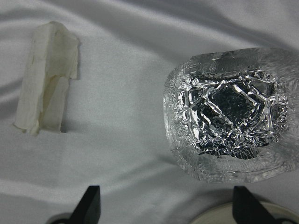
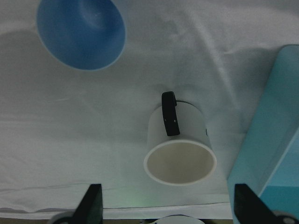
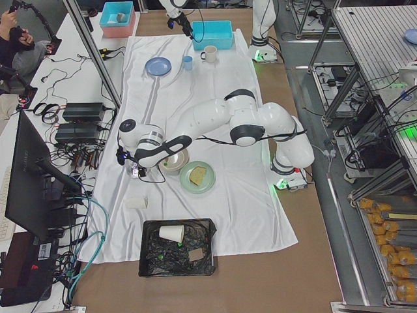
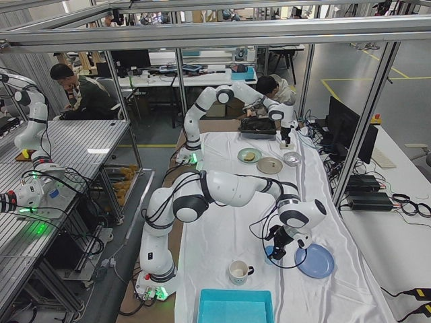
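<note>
My left gripper is open over the white cloth, above a crumpled foil dish (image 1: 227,114), with a folded paper strip (image 1: 44,77) to its left and a bowl rim (image 1: 215,214) at lower right. My right gripper is open above a white mug (image 2: 180,121) with a dark handle; a blue cup (image 2: 81,32) is at upper left and a turquoise bin (image 2: 259,130) at right.
A green plate (image 3: 191,186) holding a yellow piece, a black tray (image 3: 150,261) with a white cup inside, and a blue plate (image 4: 314,266) share the cloth. Monitors and cables line the table's side.
</note>
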